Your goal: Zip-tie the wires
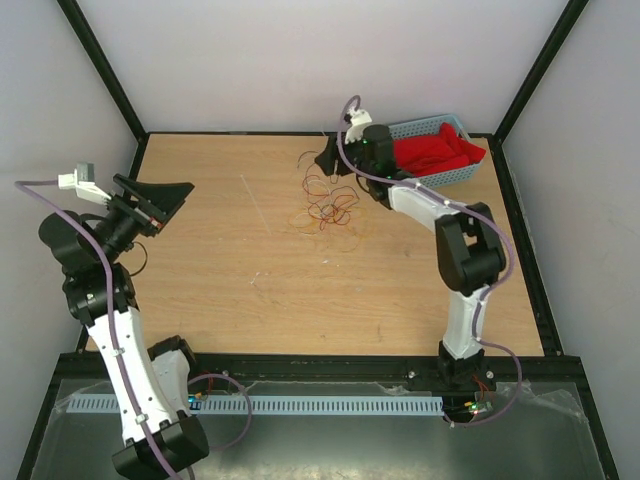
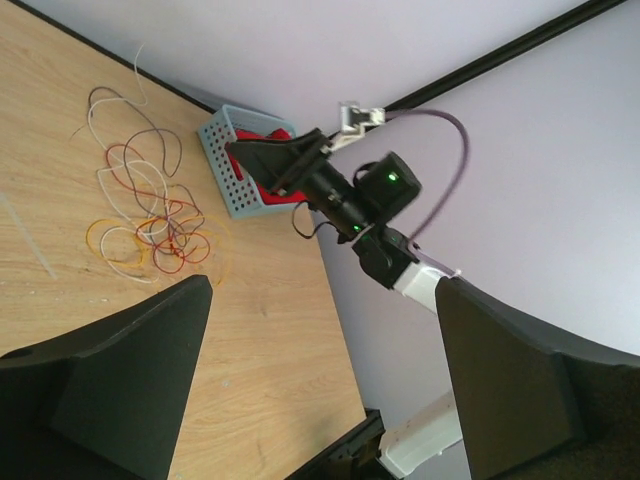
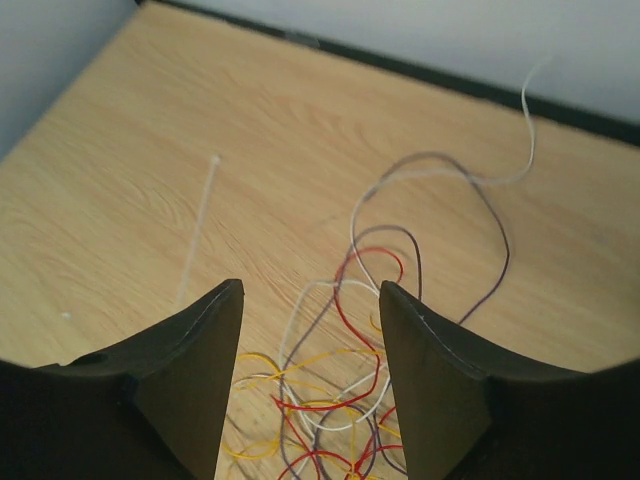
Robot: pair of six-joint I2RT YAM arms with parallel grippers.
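Note:
A loose tangle of red, yellow, white and dark wires (image 1: 325, 205) lies on the wooden table, right of centre toward the back. A thin pale strip (image 1: 253, 200), which looks like a zip tie, lies apart to its left, also seen in the right wrist view (image 3: 200, 220). My right gripper (image 1: 328, 156) hangs open over the back of the tangle, with nothing between its fingers. My left gripper (image 1: 170, 205) is open and raised over the left side of the table, away from the wires.
A grey perforated basket (image 1: 418, 127) with red cloth (image 1: 436, 152) stands at the back right, behind the right arm. The front and middle of the table are clear apart from small bits. Frame rails and walls bound the table.

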